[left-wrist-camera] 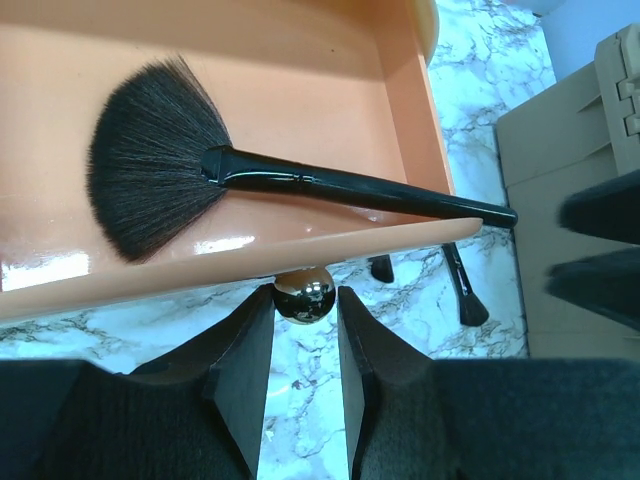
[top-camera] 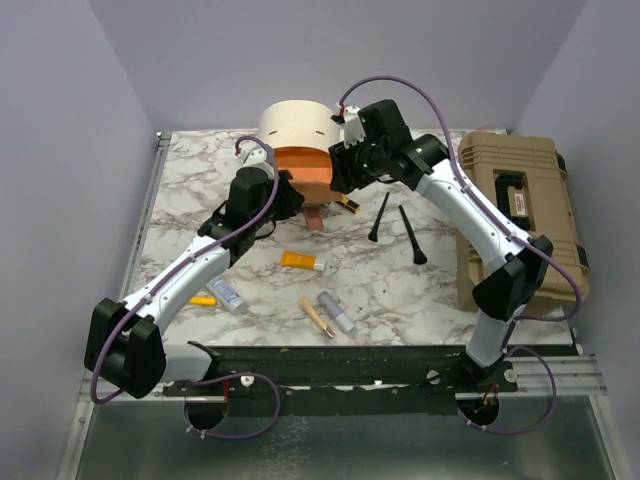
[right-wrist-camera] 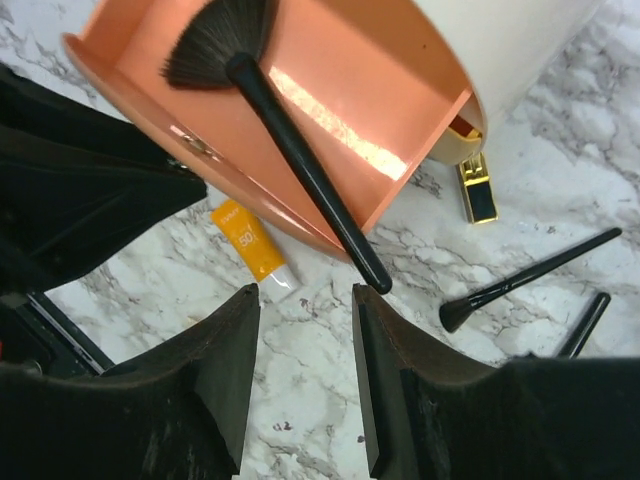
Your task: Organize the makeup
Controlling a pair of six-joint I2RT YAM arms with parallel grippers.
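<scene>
A black fan brush (left-wrist-camera: 300, 179) lies in the peach drawer (left-wrist-camera: 370, 110) of the cream organizer (top-camera: 297, 118), its handle over the drawer's edge. My left gripper is at the drawer front, fingertips beside a round metallic knob (left-wrist-camera: 305, 290); whether it grips the knob I cannot tell. My right gripper hangs open with empty fingers over the right side of the drawer, near the brush handle's end.
An orange tube (top-camera: 301, 260), a grey-lilac tube (top-camera: 335, 312), a beige tube (top-camera: 317, 318) and two dark brushes (top-camera: 412, 235) lie on the marble table. A tan case (top-camera: 540, 260) fills the right side; the front-middle has tubes lying on it.
</scene>
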